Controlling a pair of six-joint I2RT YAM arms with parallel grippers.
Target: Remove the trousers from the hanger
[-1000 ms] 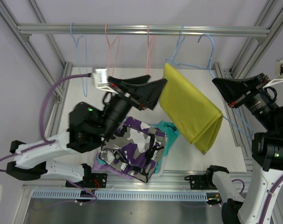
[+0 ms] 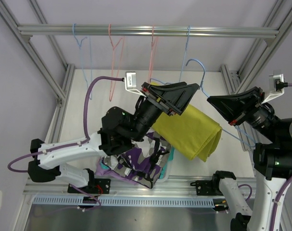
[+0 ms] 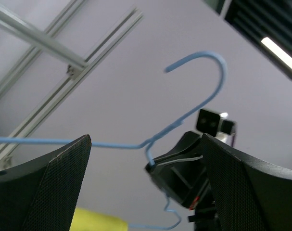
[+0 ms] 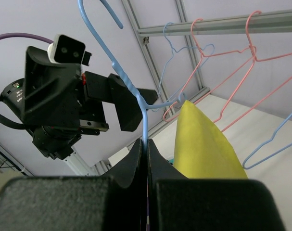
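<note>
Yellow trousers (image 2: 186, 132) hang draped on a blue hanger (image 2: 201, 67), below the two grippers; in the right wrist view their upper fold (image 4: 203, 144) is beside the hanger's wire. My right gripper (image 2: 215, 108) is shut on the hanger's wire (image 4: 144, 125) near its neck, off the rail. My left gripper (image 2: 189, 96) stands open just left of the hanger's hook, over the trousers. In the left wrist view the hanger (image 3: 112, 144) crosses in front of the open fingers, with nothing held between them.
A metal rail (image 2: 126, 30) carries several empty blue and pink hangers at the back. A pile of camouflage and teal clothes (image 2: 131, 166) lies below the left arm. Frame posts and walls bound both sides.
The right gripper has moved left and downward with the hanger and trousers. The left gripper has moved right, to close beside the hanger's top.
</note>
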